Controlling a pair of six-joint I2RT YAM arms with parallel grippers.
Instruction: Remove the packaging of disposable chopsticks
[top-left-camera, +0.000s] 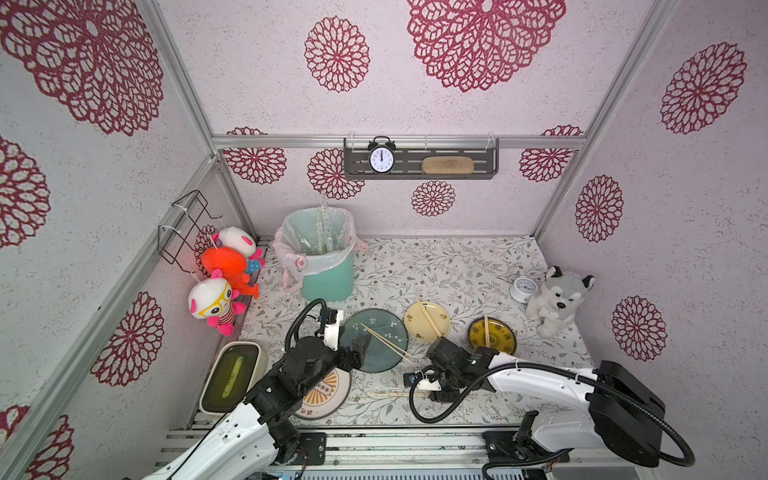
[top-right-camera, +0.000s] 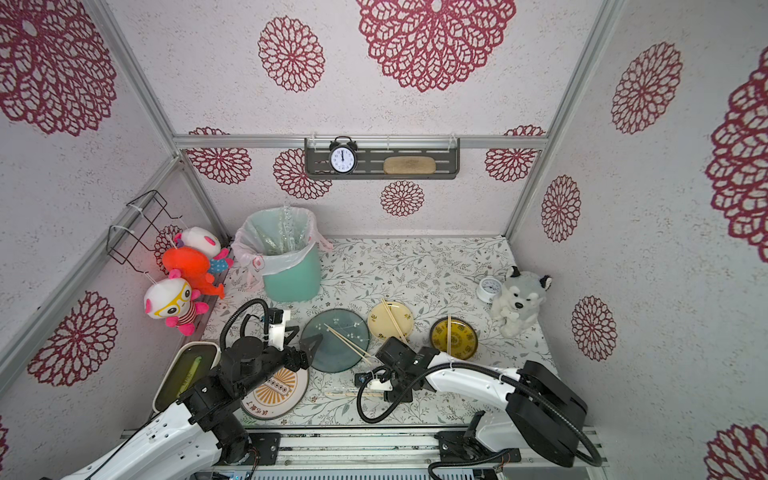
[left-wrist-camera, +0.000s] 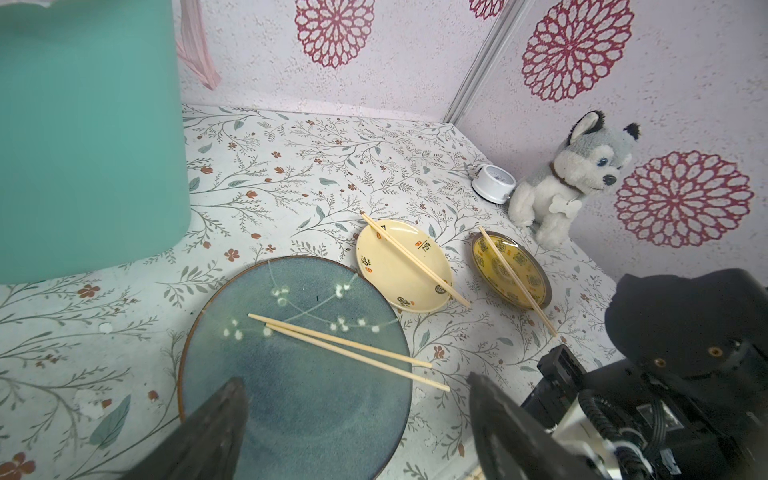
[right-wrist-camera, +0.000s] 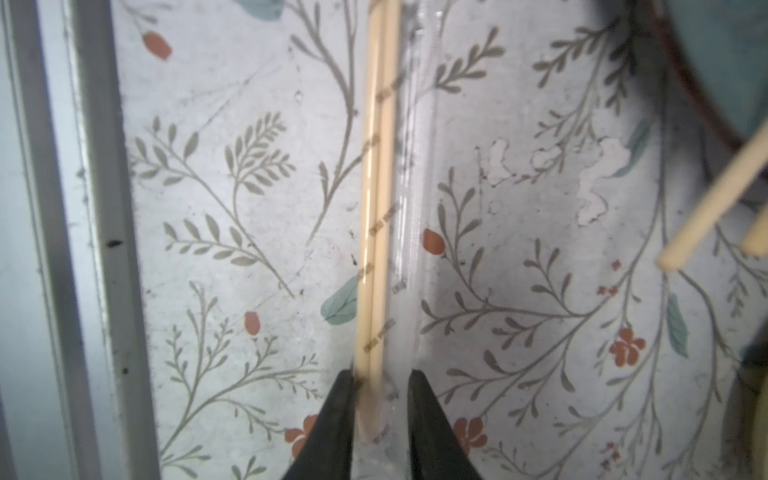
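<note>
A pair of chopsticks (right-wrist-camera: 376, 200) in a clear printed wrapper (right-wrist-camera: 409, 240) lies flat on the table along its front edge. Over one end stands my right gripper, part open, its two fingers on either side of the wrapped sticks. Whether either fingertip touches the wrapper I cannot tell. My left gripper hangs apart and open above the left side of the blue-grey plate (left-wrist-camera: 304, 432), nothing between its fingers. Two bare chopsticks (left-wrist-camera: 344, 348) rest on that plate. In the top left view the wrapped pair (top-left-camera: 382, 393) shows left of the right gripper.
Bare chopsticks also lie across the cream plate (left-wrist-camera: 392, 272) and the brown bowl (left-wrist-camera: 504, 288). A lined green bin (top-left-camera: 328, 280) with clear wrappers (top-left-camera: 324, 228) inside stands at the back left. A patterned plate (top-left-camera: 336, 397) sits under the left arm. The back right table holds a small white clock and a plush husky.
</note>
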